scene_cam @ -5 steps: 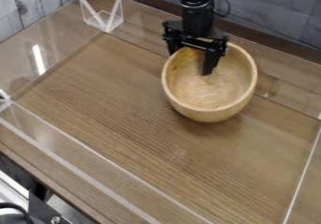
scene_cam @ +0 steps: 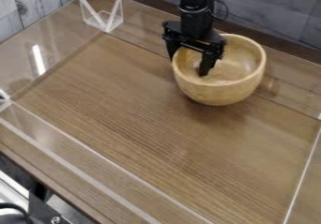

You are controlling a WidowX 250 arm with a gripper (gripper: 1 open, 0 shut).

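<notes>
A large wooden bowl [scene_cam: 226, 87] rests on the wooden table toward the back right. My black gripper [scene_cam: 193, 50] comes down from above over the bowl's back left, its fingers reaching over the rim and into the bowl. The fingers stand open; whether they touch the bowl's wall I cannot tell.
The table [scene_cam: 126, 143] is bare across the front and left. Clear acrylic strips run along its edges. A wall and ledge border the back, close behind the bowl and arm.
The bowl has moved back, away from the front of the table, over the last second. The gripper has shifted only slightly.
</notes>
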